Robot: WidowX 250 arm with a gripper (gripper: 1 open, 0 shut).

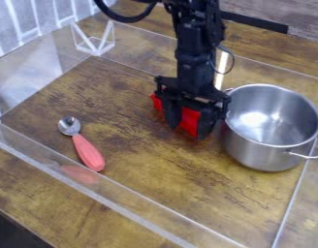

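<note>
A black gripper [189, 111] hangs low over a red block [173, 105] in the middle of the camera view, its fingers reaching down around it. Much of the block is hidden behind the gripper, and whether the fingers touch it is unclear. A steel pot [270, 120] stands just to the right of the gripper. A spoon with a pink handle [88, 152] lies at the left.
The wooden surface [148, 194] is bare in front and to the left of the gripper, except for the spoon. Clear plastic walls run along the sides, and a white plastic piece [94, 41] stands at the back left.
</note>
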